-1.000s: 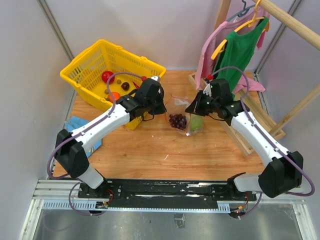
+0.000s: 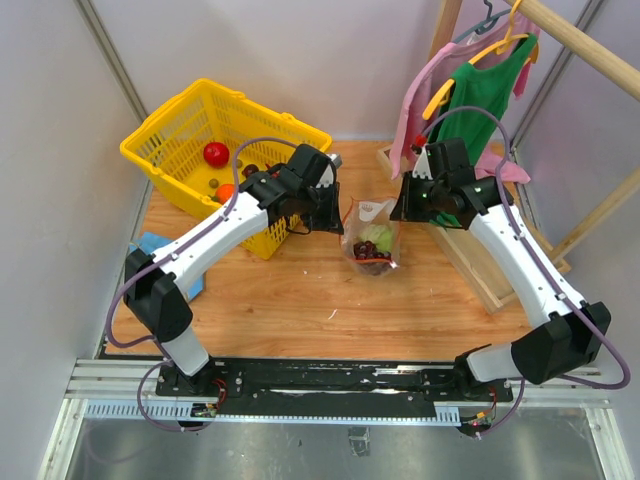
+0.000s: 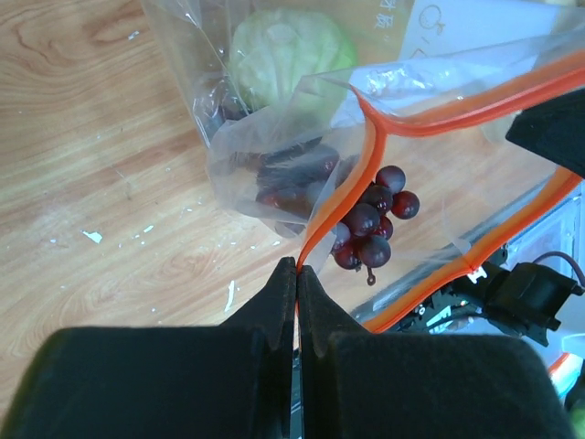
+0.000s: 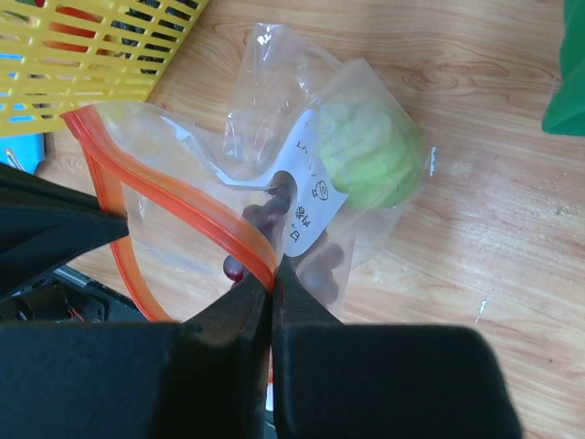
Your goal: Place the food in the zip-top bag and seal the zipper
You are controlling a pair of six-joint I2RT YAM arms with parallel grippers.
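Observation:
A clear zip top bag (image 2: 372, 262) with an orange zipper hangs between my two grippers, its mouth spread wide. Dark red grapes (image 3: 369, 224) and a pale green cabbage-like ball (image 4: 370, 148) are inside it. My left gripper is shut on the orange zipper edge (image 3: 352, 187) at one side of the mouth. At the opposite side, my right gripper is shut on the orange edge (image 4: 196, 215) as well. In the top view the left gripper (image 2: 340, 228) and right gripper (image 2: 398, 215) stand a short way apart at about the same height.
A yellow basket (image 2: 165, 170) holding a red tomato-like piece (image 2: 216, 154) and other food stands behind the left arm. Wooden rack bars and a green garment (image 2: 490, 100) crowd the right side. The table's front (image 2: 290, 320) is clear.
Both grippers have shifted, the right one toward the right, and the gap between them is a little wider. The bag now hangs differently, with the grapes lower and the green ball behind them.

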